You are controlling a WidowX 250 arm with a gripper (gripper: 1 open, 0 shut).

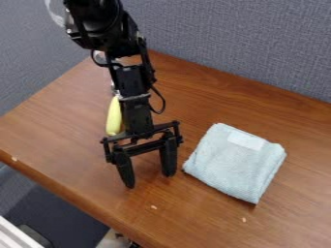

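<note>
My gripper [147,170] is low over the wooden table, fingers spread open with nothing visible between them. A folded pale blue-white cloth [235,163] lies to its right, apart from the fingers. Behind my arm is a yellow object [114,115], partly hidden by the arm, so its full shape cannot be made out.
The wooden table [246,107] has free room at the back and far right. Its near-left edge drops to a dark floor and a white item at the lower left. A grey padded wall stands behind.
</note>
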